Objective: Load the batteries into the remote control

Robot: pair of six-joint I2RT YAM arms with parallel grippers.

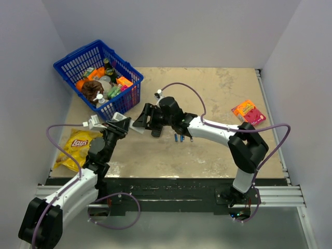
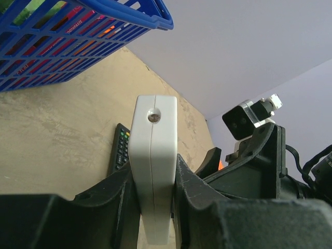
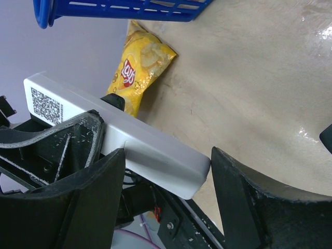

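Note:
A long white rectangular piece (image 2: 152,135) is held in the air by my left gripper (image 1: 122,124), which is shut on it. My right gripper (image 1: 148,116) is at the piece's other end; in the right wrist view its fingers (image 3: 244,207) are part open around that end (image 3: 166,163). The black remote (image 1: 156,133) lies on the table under the right gripper, partly hidden, its buttons showing in the left wrist view. Several small blue batteries (image 1: 176,138) lie just right of it.
A blue basket (image 1: 72,65) full of groceries stands back left. A yellow Lay's bag (image 1: 78,148) lies at the left, a pink-orange packet (image 1: 249,113) at the right. The table (image 1: 218,83) is clear at back centre and front right.

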